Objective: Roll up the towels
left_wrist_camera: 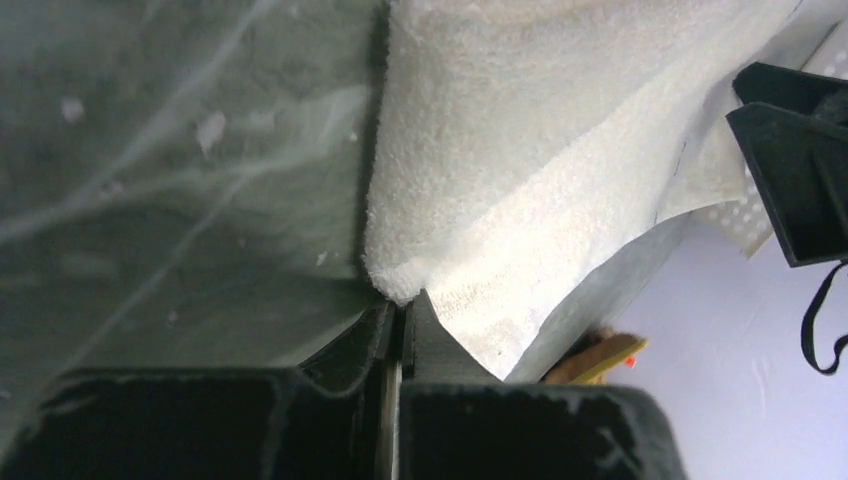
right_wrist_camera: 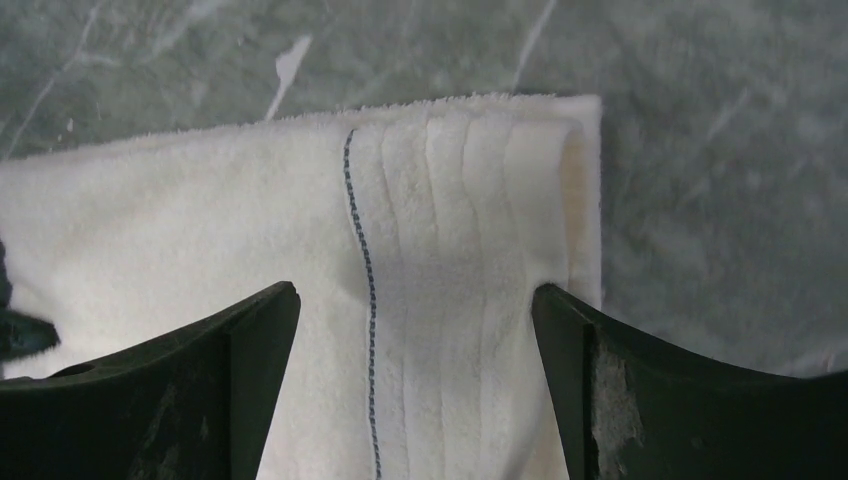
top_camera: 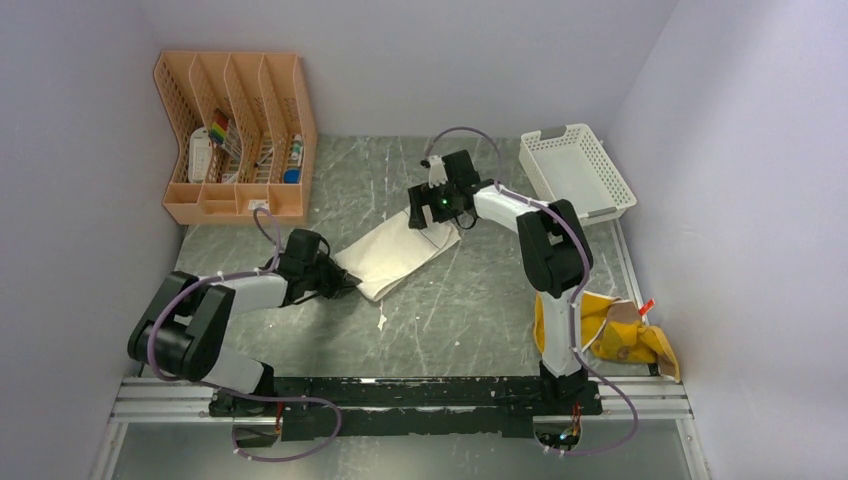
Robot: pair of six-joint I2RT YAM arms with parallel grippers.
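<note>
A folded cream towel (top_camera: 392,256) lies slantwise on the table between the two arms, its right end farther back than its left. At its near left corner my left gripper (top_camera: 352,281) is shut on the towel; the left wrist view shows the cloth edge pinched between its fingertips. Over the far right end stands my right gripper (top_camera: 418,207), its fingers (right_wrist_camera: 225,370) wide apart. Between and below them, the right wrist view shows the towel (right_wrist_camera: 440,300) with its dark stitched line and ribbed band. Whether those fingers touch the cloth I cannot tell.
A white basket (top_camera: 578,213) stands at the back right, empty. An orange divided rack (top_camera: 235,212) with small items is at the back left. Yellow cloths (top_camera: 625,345) lie at the right front. The table's front middle (top_camera: 450,335) is bare.
</note>
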